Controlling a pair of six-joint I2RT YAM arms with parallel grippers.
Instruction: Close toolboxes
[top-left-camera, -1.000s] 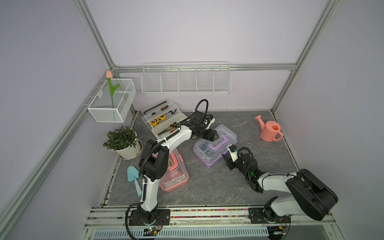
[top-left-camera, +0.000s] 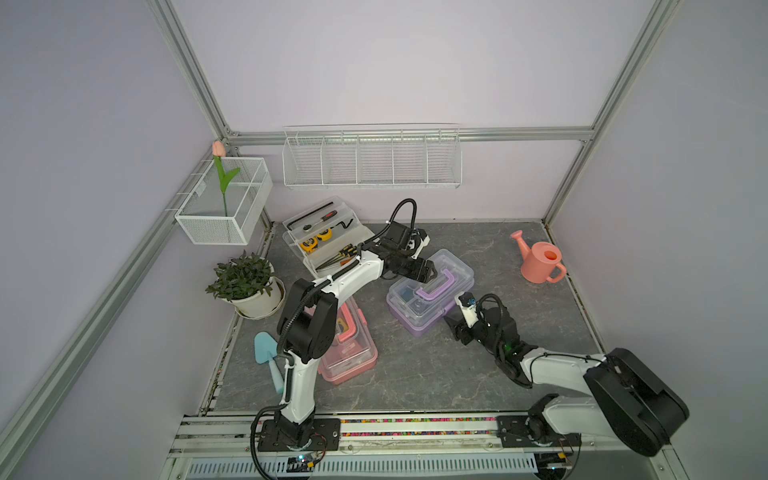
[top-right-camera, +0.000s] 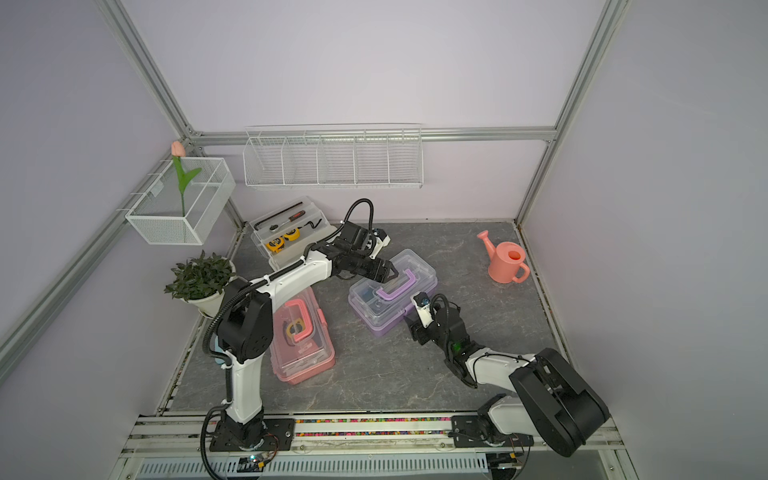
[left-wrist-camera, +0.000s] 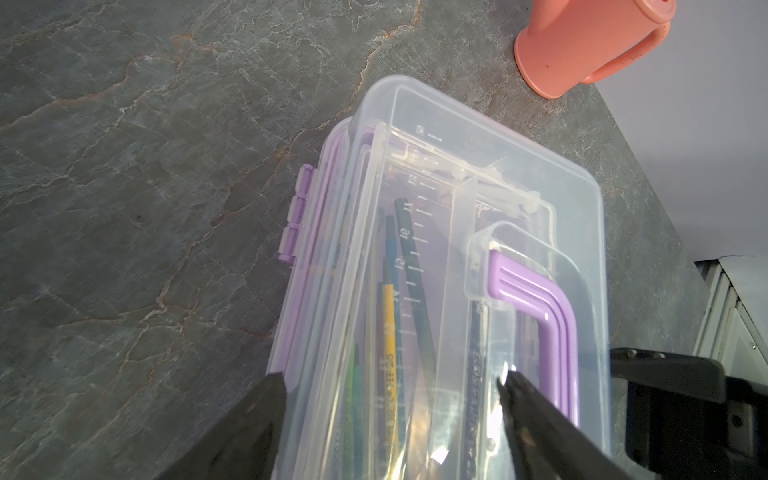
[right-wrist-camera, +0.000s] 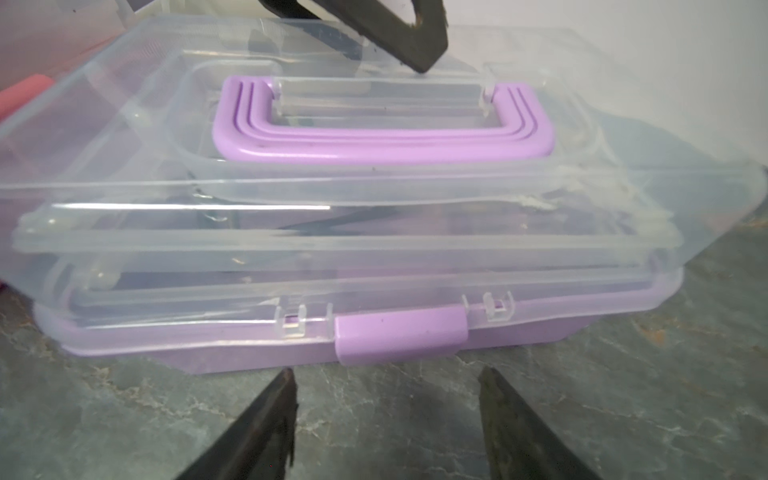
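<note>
A purple toolbox (top-left-camera: 417, 318) with a clear lid (left-wrist-camera: 448, 120) and purple handle (right-wrist-camera: 384, 148) stands mid-table. Its lid lies down over the base. At the front rim sits the purple latch (right-wrist-camera: 400, 334), pointing down; I cannot tell whether it is fastened. Over the lid my left gripper is open, its fingers apart above the clear plastic. My right gripper is low in front of the latch, fingers apart, nothing between them. The pink toolbox (top-right-camera: 302, 352) lies at front left with its lid down, partly behind the left arm in the top left view.
Behind the left arm, a box of tools (top-left-camera: 318, 233) lies open at back left. A plant (top-left-camera: 246, 288) and a blue trowel (top-left-camera: 265, 349) are at the left, a pink watering can (top-left-camera: 544, 264) at back right. The front middle of the table is clear.
My right arm swung slightly right, and its gripper now sits slightly nearer the front of the table. The left arm and the purple toolbox have stayed put.
</note>
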